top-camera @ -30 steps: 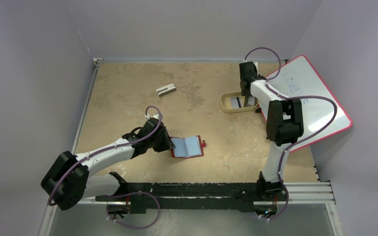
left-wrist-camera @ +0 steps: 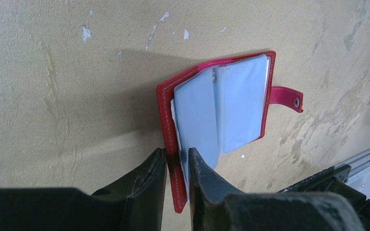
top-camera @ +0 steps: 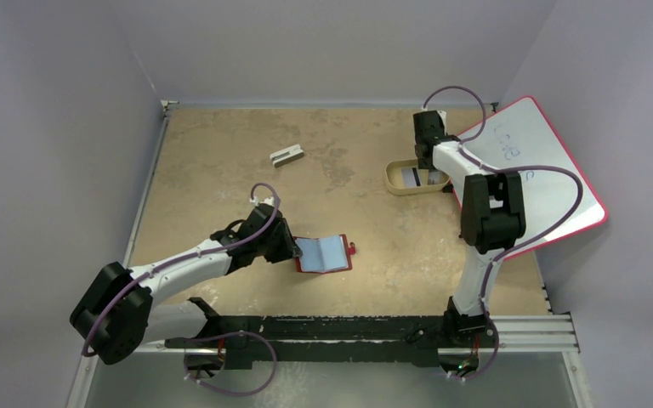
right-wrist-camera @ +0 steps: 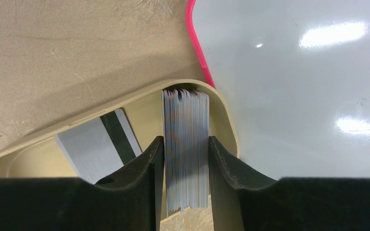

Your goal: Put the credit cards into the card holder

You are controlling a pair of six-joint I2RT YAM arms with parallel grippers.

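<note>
In the left wrist view the card holder (left-wrist-camera: 243,101) lies spread open, with a red cover and pale blue sleeves. My left gripper straddles its left edge, cover and sleeve edges between the fingers; how tightly they close on it does not show. In the right wrist view a thick stack of credit cards (right-wrist-camera: 187,144) stands on edge in a tan tray (right-wrist-camera: 118,102). My right gripper straddles this stack, one finger on each side. A single grey card with a black stripe (right-wrist-camera: 99,147) lies flat in the tray.
A tilted whiteboard (top-camera: 531,174) with a red rim borders the tray on the right. At the back left lies a small whitish block (top-camera: 286,155). Between the holder and the tray the table is clear.
My right gripper is a little lower than one second ago. The left arm and the card holder look unchanged.
</note>
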